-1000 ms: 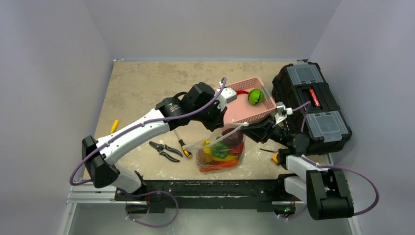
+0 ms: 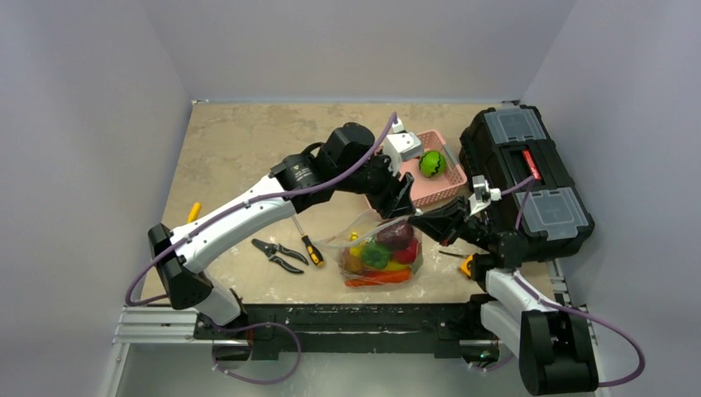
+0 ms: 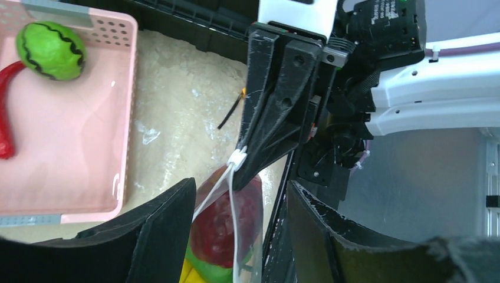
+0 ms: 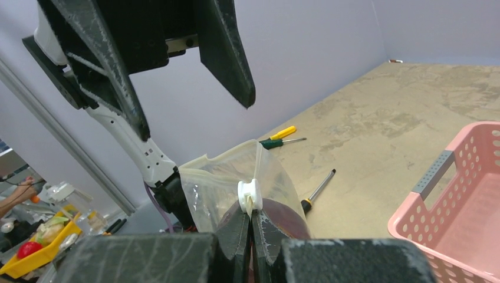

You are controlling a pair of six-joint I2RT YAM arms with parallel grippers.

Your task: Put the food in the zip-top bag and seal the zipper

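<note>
The clear zip top bag (image 2: 364,227) stands on the table, with peppers, a carrot and a dark red round food (image 2: 395,235) inside. Its mouth gapes toward the left. My right gripper (image 2: 416,216) is shut on the right end of the bag's zipper, where a white slider (image 4: 249,194) shows at its fingertips. Just above that end, my left gripper is open, pointing down at the slider and the right gripper's tips, with its fingers (image 4: 233,65) apart and clear of the bag. In the pink basket (image 2: 450,186) lie a toy watermelon (image 3: 52,50) and a red chili (image 3: 5,112).
Pliers (image 2: 281,255) and a screwdriver (image 2: 312,251) lie left of the bag. A black toolbox (image 2: 529,178) takes up the right side, beyond the basket. The back left of the table is clear.
My left gripper has moved right, over the right end of the zipper. The right gripper and the bag have shifted slightly right.
</note>
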